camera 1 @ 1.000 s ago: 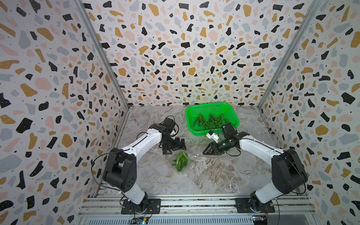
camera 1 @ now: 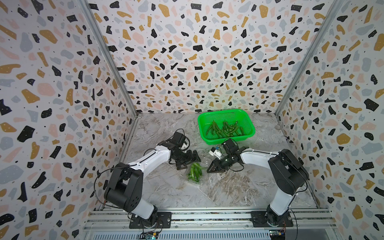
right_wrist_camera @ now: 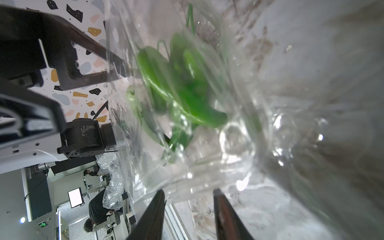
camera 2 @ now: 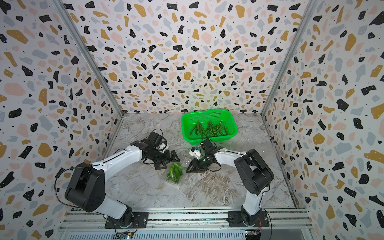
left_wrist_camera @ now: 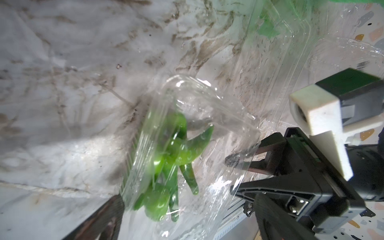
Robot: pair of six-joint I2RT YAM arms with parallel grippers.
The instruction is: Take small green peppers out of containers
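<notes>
Small green peppers point(camera 1: 194, 172) lie inside a clear plastic container point(left_wrist_camera: 188, 86) on the table, seen through its shiny wall. My left gripper point(camera 1: 188, 161) is over the container's far side; in the left wrist view its fingers point(left_wrist_camera: 106, 218) are wide apart, one on each side of the clear plastic. My right gripper point(camera 1: 210, 168) comes from the right to the container's edge. Its fingers point(right_wrist_camera: 154, 214) are apart, close to the plastic rim; whether they touch it I cannot tell. Neither gripper has anything visibly clamped.
A green basket point(camera 1: 204, 136) stands at the back, with several green peppers point(camera 1: 226, 128) inside. Clear plastic, hard to make out, lies near the right gripper. Marble table is bare at the left and right front.
My right gripper has moved left to the container. The left gripper has shifted slightly nearer the front. The peppers look bunched narrower than before.
</notes>
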